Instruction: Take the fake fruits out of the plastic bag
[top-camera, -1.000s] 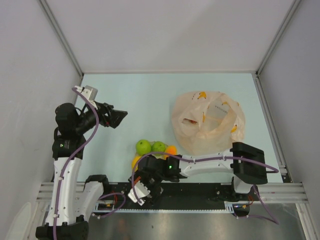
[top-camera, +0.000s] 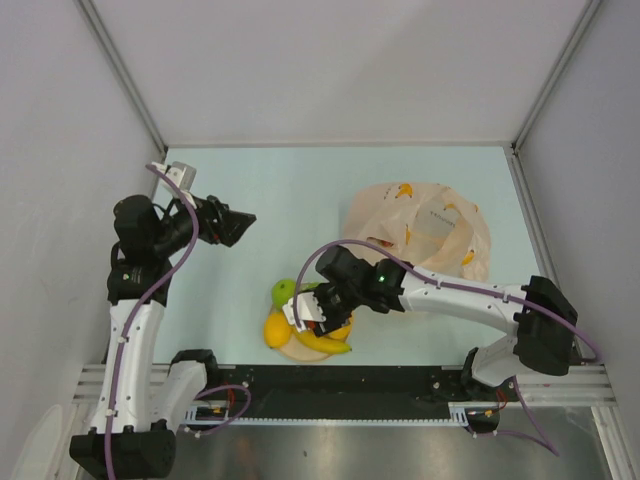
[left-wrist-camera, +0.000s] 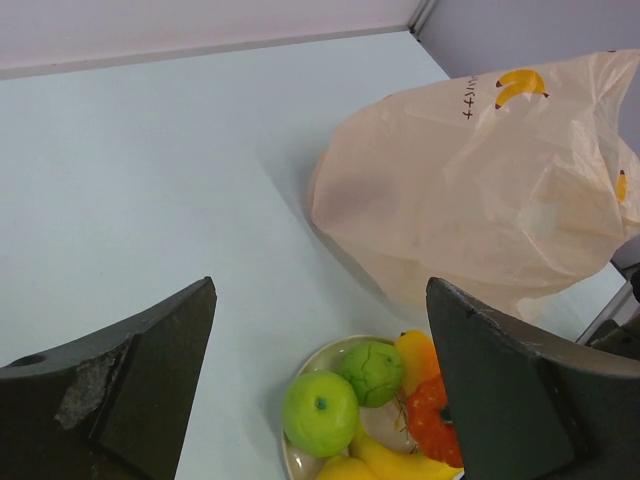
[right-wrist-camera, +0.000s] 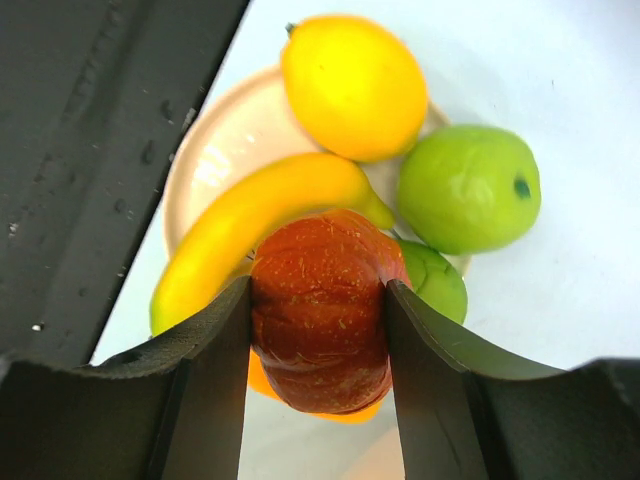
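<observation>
In the right wrist view my right gripper is shut on a red-orange fruit (right-wrist-camera: 322, 320), held over a round plate (right-wrist-camera: 215, 150) of fake fruits. On that plate lie a yellow lemon-like fruit, a banana, a green apple and a second green fruit; an orange one (left-wrist-camera: 415, 352) shows in the left wrist view. The crumpled plastic bag (top-camera: 420, 225) lies at the back right; its contents cannot be made out. My left gripper (top-camera: 245, 225) hangs open over the table's left side, nothing between its fingers.
The pale table (top-camera: 270, 190) is otherwise bare at the back and left. A dark strip (top-camera: 340, 390) runs along its front edge, close to the plate. My right arm (top-camera: 460, 295) reaches across the front right, below the bag.
My right gripper has moved up and right in the top view, from the dark front strip to over the plate. The banana now shows. The left arm has barely shifted; the bag is unchanged.
</observation>
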